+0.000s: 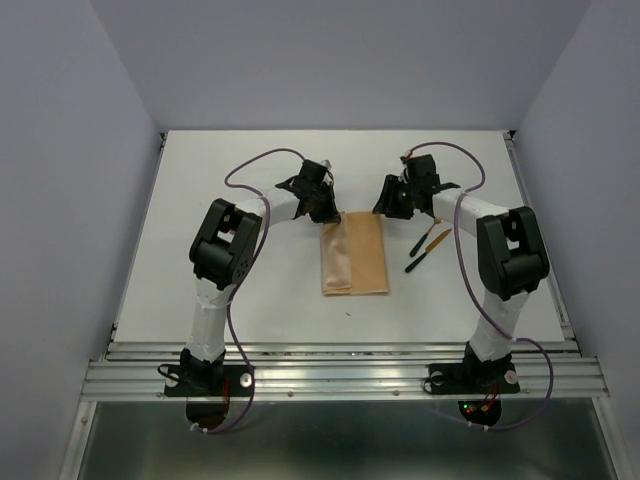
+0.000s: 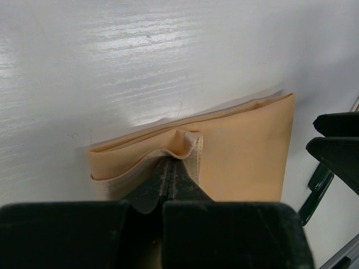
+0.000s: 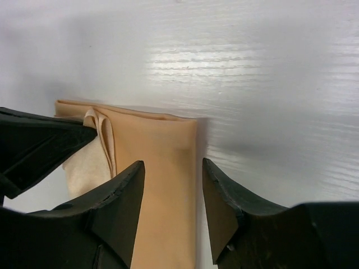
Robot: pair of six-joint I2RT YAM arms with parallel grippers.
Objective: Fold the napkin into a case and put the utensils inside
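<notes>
The tan napkin (image 1: 368,260) lies on the white table with its left strip folded over. My left gripper is shut at the folded flap's top, fingertips pressed into the fabric; whether cloth is between them is hidden. My right gripper stands open over the napkin's top right corner, with nothing between its fingers. In the top view, utensils with dark green and orange handles, a long one (image 1: 418,260) and a shorter one (image 1: 420,243), lie to the right of the napkin.
The white table (image 1: 200,170) is clear at the back, the left and the front. Both arms reach in from the front, their grippers close together at the napkin's top edge.
</notes>
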